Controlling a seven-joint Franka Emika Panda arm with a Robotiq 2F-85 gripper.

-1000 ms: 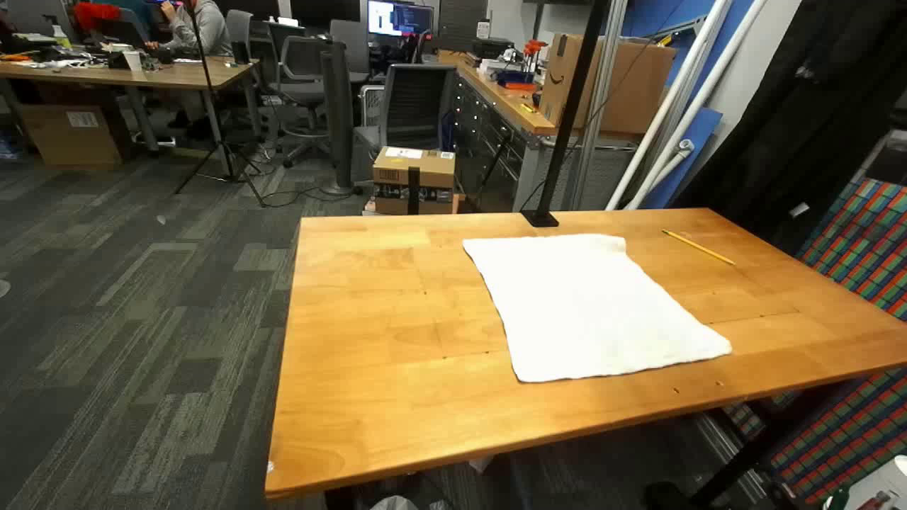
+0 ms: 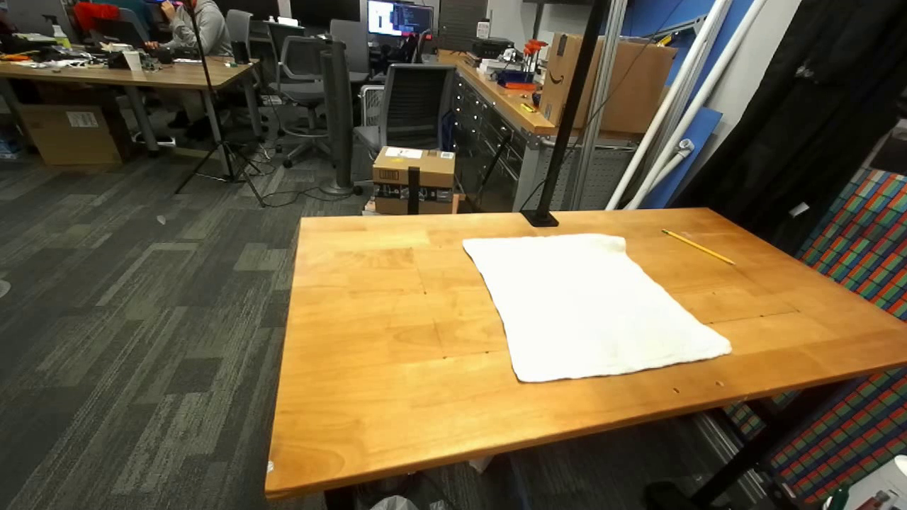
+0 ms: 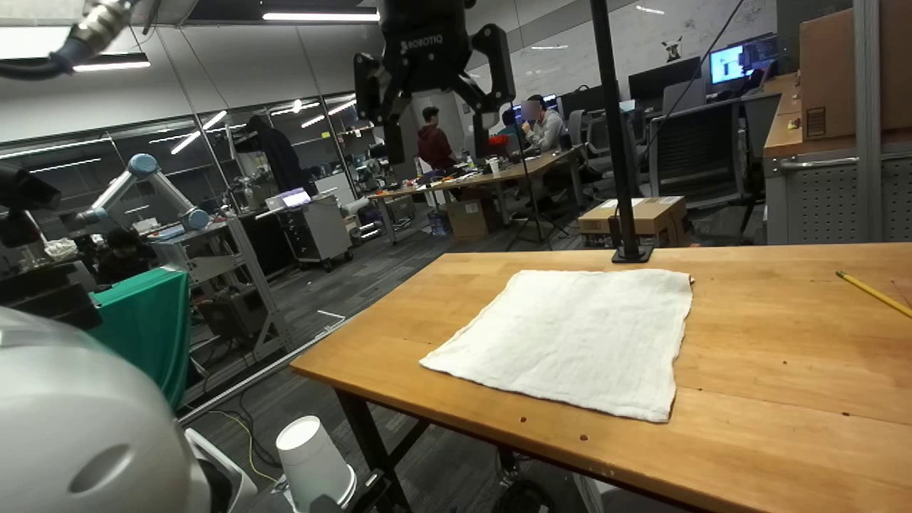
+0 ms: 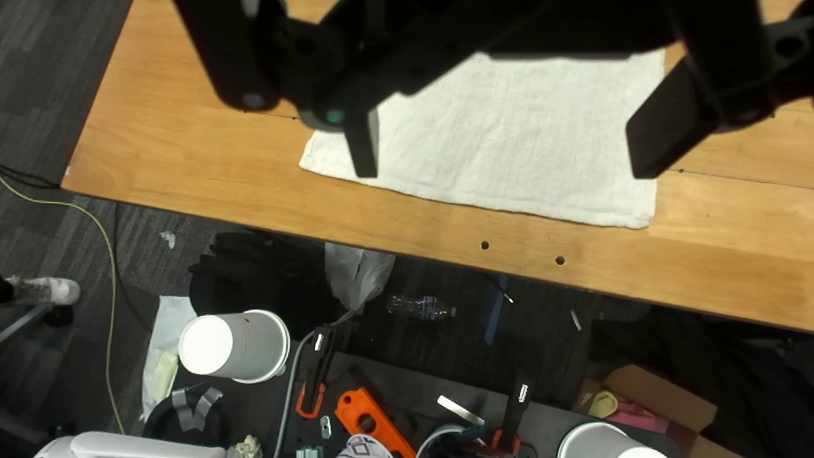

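Note:
A white cloth (image 2: 591,306) lies spread nearly flat on the wooden table, a small fold showing at one far corner in exterior view 1. Exterior view 2 shows the same cloth (image 3: 581,338) with my gripper (image 3: 437,144) high above the table, over toward its left side. The fingers stand wide apart with nothing between them. Looking down in the wrist view, the cloth (image 4: 519,145) appears beneath and between the fingers of my gripper, well clear of them; the upper part of the cloth is hidden behind the gripper's body.
A yellow pencil (image 2: 699,247) lies on the table (image 2: 365,357) to the right of the cloth. A black post (image 2: 553,161) rises from the table's far edge. Bare wood surrounds the cloth. Below the front edge, a white cup (image 4: 263,347) and tools stand in the wrist view.

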